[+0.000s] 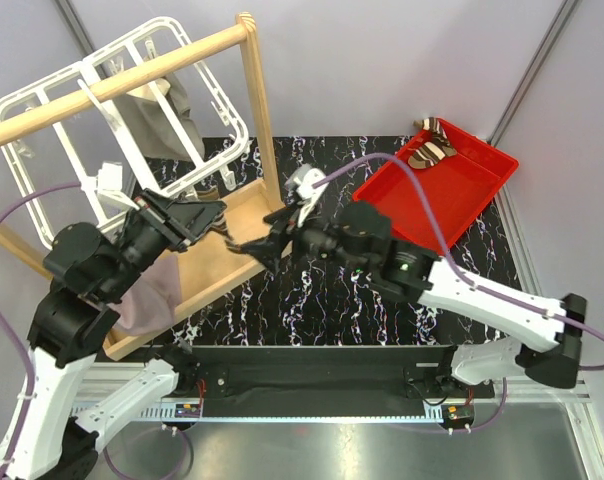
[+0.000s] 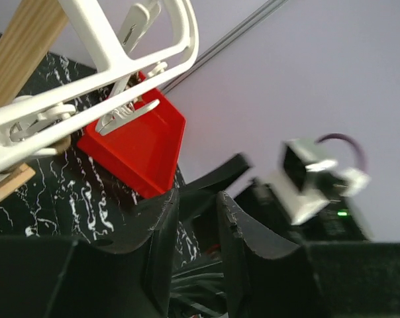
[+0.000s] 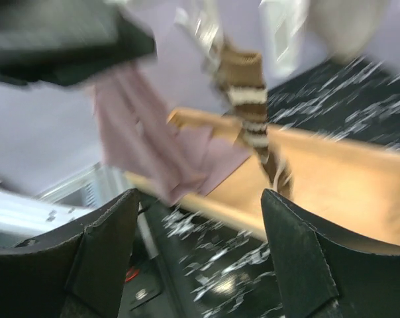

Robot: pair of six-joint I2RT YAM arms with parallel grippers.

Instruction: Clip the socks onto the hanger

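The white hanger (image 1: 127, 140) hangs from the wooden rack; its corner bars (image 2: 87, 30) fill the upper left of the left wrist view. My left gripper (image 1: 204, 225) is near the hanger's front edge, its fingers (image 2: 161, 232) a small gap apart; whether anything sits between them is hard to tell. A brown striped sock (image 1: 222, 229), blurred, hangs between the two grippers. In the right wrist view this sock (image 3: 250, 99) dangles down, its lower end near the right fingertip. My right gripper stands open, nothing between its fingers.
On the red bin's (image 1: 442, 215) upper left edge lies another striped sock (image 1: 432, 150). Grey cloth (image 1: 167, 125) hangs at the hanger's back. Pink cloth (image 1: 150, 295) hangs over the wooden tray's (image 1: 222, 255) left. Dark marbled tabletop (image 1: 322, 310) is clear in the middle.
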